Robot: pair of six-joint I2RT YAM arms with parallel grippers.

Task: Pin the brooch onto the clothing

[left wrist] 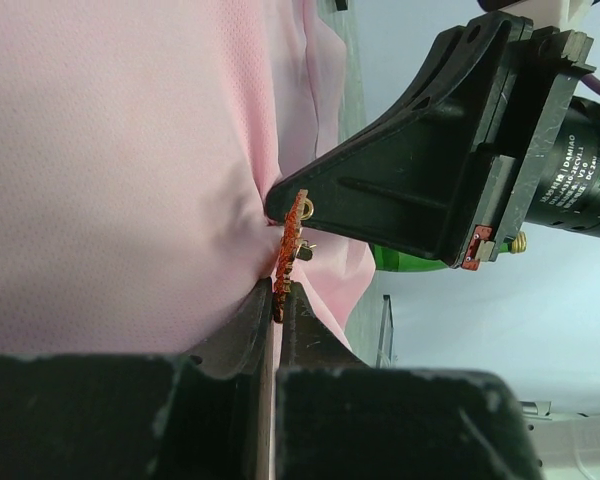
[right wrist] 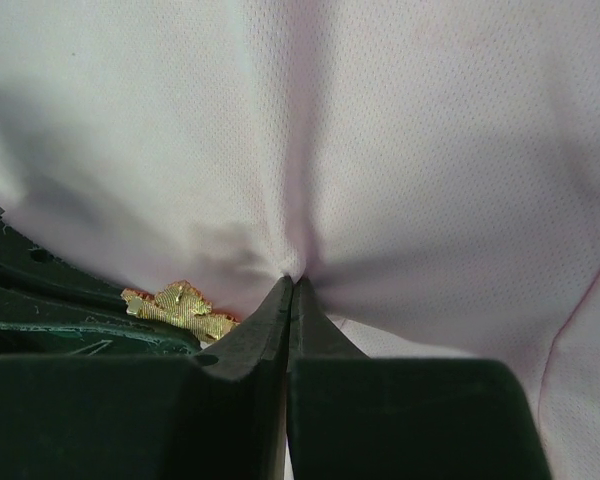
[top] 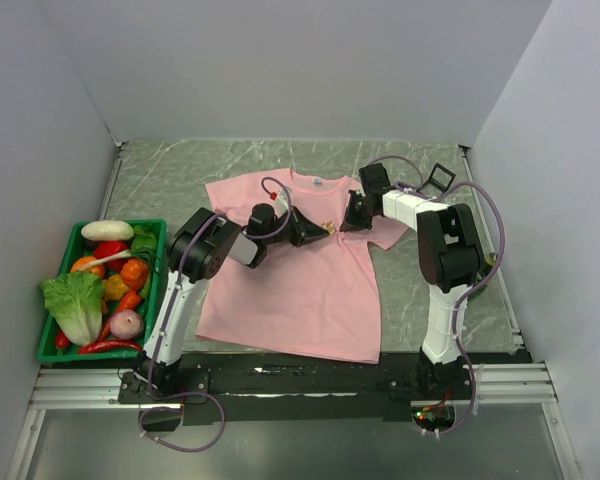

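A pink shirt (top: 290, 290) lies spread on the table, its collar toward the back. My left gripper is shut on a small gold-and-red brooch (left wrist: 289, 245), held edge-on with its pin hardware facing the right gripper. In the right wrist view the brooch (right wrist: 182, 308) shows its gold face just left of the fingertips. My right gripper is shut at the cloth, where a raised fold of the shirt (right wrist: 292, 225) runs into its fingertips. Whether the pin passes through the cloth cannot be seen.
A green crate (top: 155, 290) of vegetables stands at the left, beside the left arm. At the back right lies a small black frame (top: 441, 178). A green object (top: 488, 268) sits by the right wall. Bare table shows behind the shirt.
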